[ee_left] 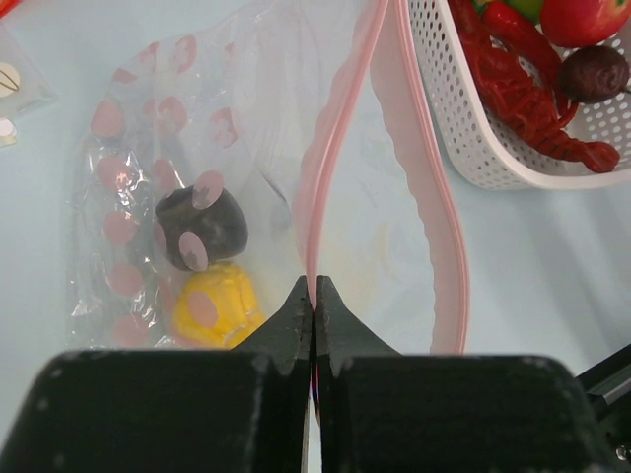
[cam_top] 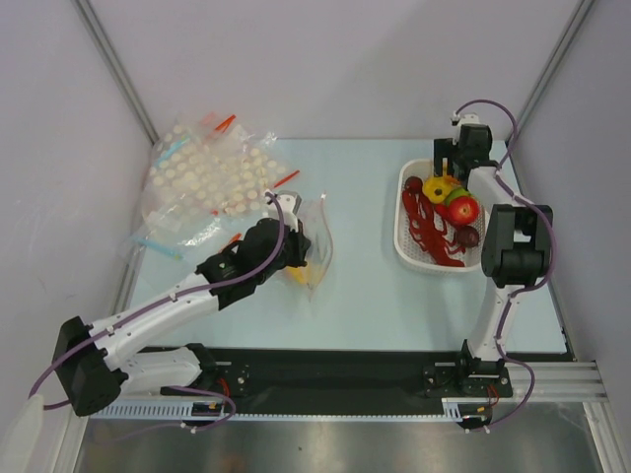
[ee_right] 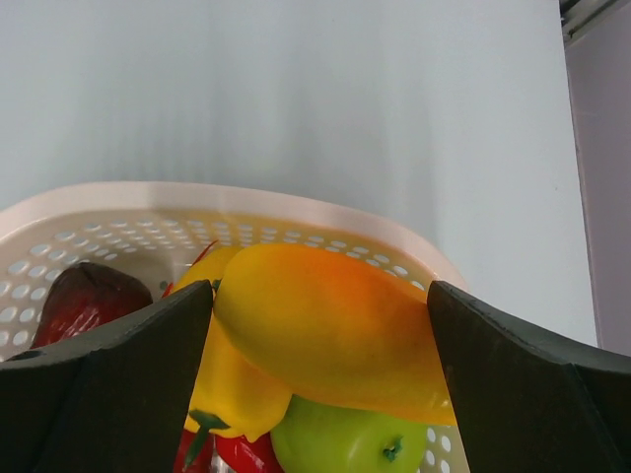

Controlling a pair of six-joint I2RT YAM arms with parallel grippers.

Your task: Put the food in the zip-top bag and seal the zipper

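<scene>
A clear bag with pink dots [ee_left: 110, 227] holds a dark item [ee_left: 202, 227] and a yellow item [ee_left: 219, 305] behind its film. My left gripper is shut on the bag's pink-edged mouth, which gapes open on the right. In the top view the left gripper [cam_top: 299, 238] is at the bag's upper part. Over the far end of the white basket [cam_top: 405, 241], my right gripper [cam_top: 457, 158] stands open. In the right wrist view an orange-yellow food piece [ee_right: 325, 325] lies between the spread fingers of this gripper, close to the right finger.
The basket also holds a yellow pepper [ee_right: 242, 389], a green fruit [ee_right: 347, 439], red lobster-like food [cam_top: 429, 232], a red apple [cam_top: 462, 210] and a dark round item [cam_top: 466, 236]. Other dotted bags [cam_top: 202, 182] lie at the back left. The table's middle [cam_top: 365, 246] is clear.
</scene>
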